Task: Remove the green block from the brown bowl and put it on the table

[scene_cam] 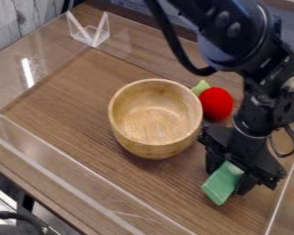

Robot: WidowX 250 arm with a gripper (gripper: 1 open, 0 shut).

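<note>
The green block (220,184) is held in my gripper (231,174), which is shut on it over the table's right front part. Its lower end sticks out below the dark fingers. Whether its underside touches the wood cannot be made out. To the left stands the brown bowl (118,112), apart from the block, with nothing showing inside it. Bare wooden table (137,188) lies around and in front of the block.
A red round object (216,103) sits right of the bowl, with a small light-green piece (200,87) behind it, partly hidden by the arm. A white wire-like stand (89,29) is at the far left. The table's left and front are otherwise clear.
</note>
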